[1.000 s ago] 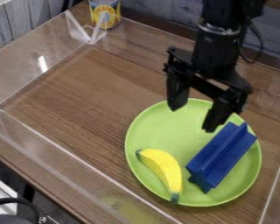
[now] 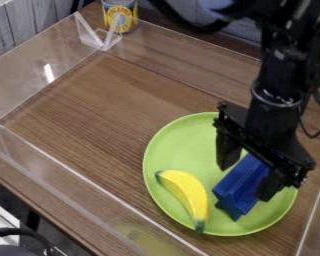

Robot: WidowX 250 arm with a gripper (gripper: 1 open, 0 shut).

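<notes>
A green plate [image 2: 172, 153] lies on the wooden table. A yellow banana [image 2: 188, 195] rests on its left part. A blue block [image 2: 236, 190] lies on the plate's right part, partly hidden under my black gripper [image 2: 252, 164], which stands open low over it, its fingers reaching down on either side. Whether the fingers touch the block I cannot tell.
A can [image 2: 120, 16] stands at the back left behind a clear plastic edge. Clear walls run along the left and front of the table. The table's left and middle are bare wood [image 2: 96, 120].
My gripper has come down and toward the front, from above the back of the plate to low over the blue block. The banana has not moved.
</notes>
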